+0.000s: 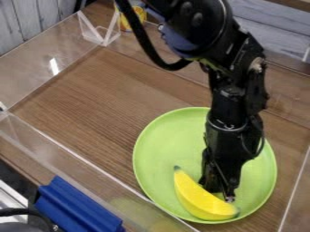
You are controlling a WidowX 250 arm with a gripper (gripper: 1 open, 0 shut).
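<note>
A yellow toy banana [202, 201] lies in the lower middle of a round green plate [161, 151], its tip pointing up and left. My black gripper [222, 188] is low over the plate, right beside the banana's upper right side. Its fingertips are small and dark in this view, and I cannot see clearly what, if anything, is between them.
A wooden floor [97, 118] is open left of the plate, inside clear plastic walls. A blue plastic object [85, 208] sits outside at the lower left. A yellow can [136, 16] stands at the back.
</note>
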